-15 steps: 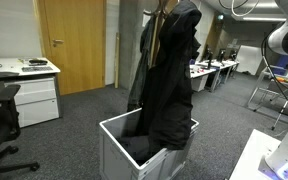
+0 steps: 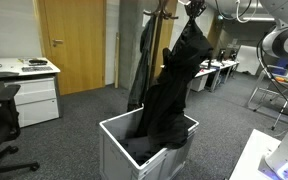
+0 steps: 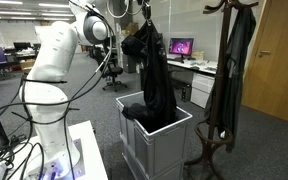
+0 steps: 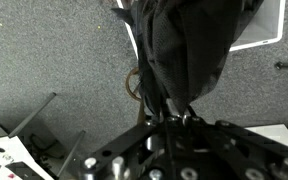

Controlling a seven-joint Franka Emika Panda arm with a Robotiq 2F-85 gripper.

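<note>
A long black cloth, perhaps a garment (image 2: 169, 100), hangs from my gripper (image 2: 195, 8) at the top edge of exterior view 1. The gripper is shut, with the cloth's upper end gathered at its fingers. Below, the cloth's lower part rests inside and over the rim of a pale grey bin (image 3: 156, 155). From the wrist view, the dark cloth (image 4: 189, 45) runs away from the fingertips toward the white-rimmed bin (image 4: 264, 38). The exact grip point is hard to make out.
A wooden coat stand (image 3: 217, 90) with another dark garment (image 3: 238, 70) stands close beside the bin. A desk (image 2: 29, 90) and an office chair (image 2: 2, 130) are at the left. Carpet around the bin is mostly clear.
The upper part of the cloth has come lower and narrowed, shifting right in exterior view 1. My gripper has come into sight at the top edge. The bin has stayed put.
</note>
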